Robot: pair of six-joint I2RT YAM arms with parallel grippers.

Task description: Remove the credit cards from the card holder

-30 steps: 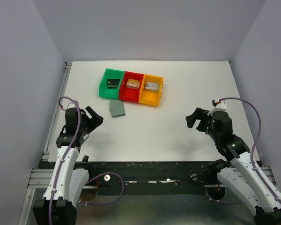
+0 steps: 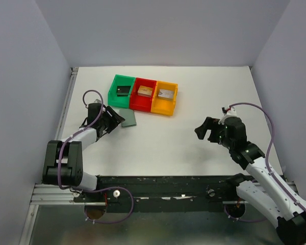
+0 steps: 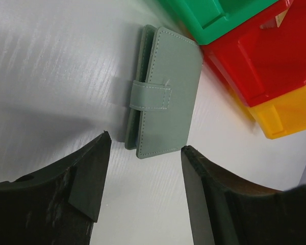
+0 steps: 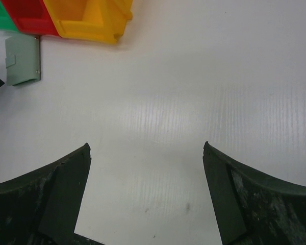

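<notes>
The card holder (image 2: 127, 117) is a flat grey-green folder lying on the table just in front of the bins. In the left wrist view the card holder (image 3: 171, 92) is closed, its strap (image 3: 150, 96) lying across the left edge; no cards show. My left gripper (image 2: 121, 117) is at the holder's left side in the top view. Seen from its own wrist, the left gripper is part open, its fingertips either side of the holder's near end, nothing gripped. On the right of the table, my right gripper stands open and empty, well away from the holder.
Green (image 2: 112, 97), red (image 2: 141, 104) and yellow (image 2: 163, 107) bins stand joined at the back, each with something flat inside. They sit close behind the holder. The table's middle and front are clear.
My left arm has reached forward and right to the card holder, and its fingers have narrowed. The right gripper has shifted slightly left. The card holder has not visibly moved.
</notes>
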